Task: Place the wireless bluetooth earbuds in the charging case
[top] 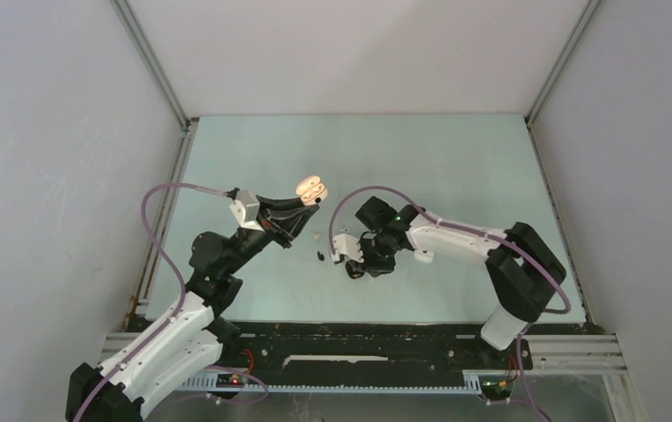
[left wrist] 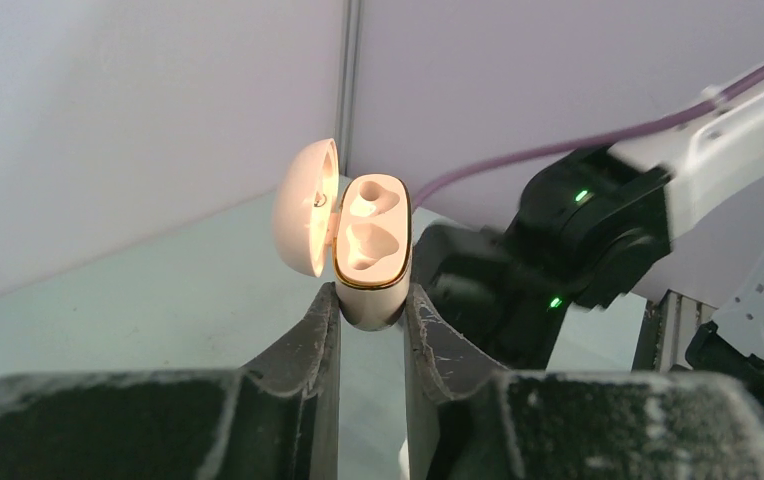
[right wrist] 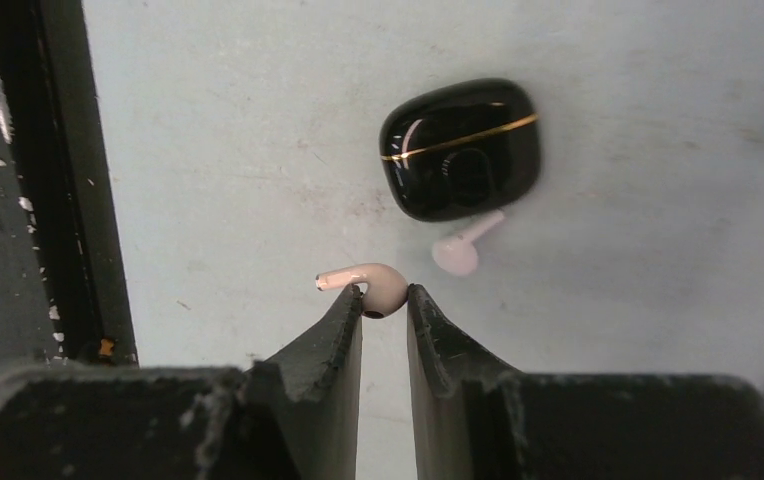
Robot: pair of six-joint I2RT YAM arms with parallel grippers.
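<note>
My left gripper is shut on an open pale pink charging case [left wrist: 378,230] with gold trim, held upright above the table, lid at its left, both slots empty; it also shows in the top view [top: 311,190]. In the right wrist view, a pale pink earbud [right wrist: 383,290] sits between the fingertips of my right gripper, apparently gripped, stem pointing left. Another pale earbud [right wrist: 455,254] lies on the table just beside a closed black case [right wrist: 458,150]. In the top view my right gripper is low over the table, right of the left one.
A small white object [top: 423,256] lies under the right arm. Small pale and dark bits [top: 320,256] lie between the arms. The back and front-left of the table [top: 350,145] are clear. A dark front rail [right wrist: 68,180] edges the table.
</note>
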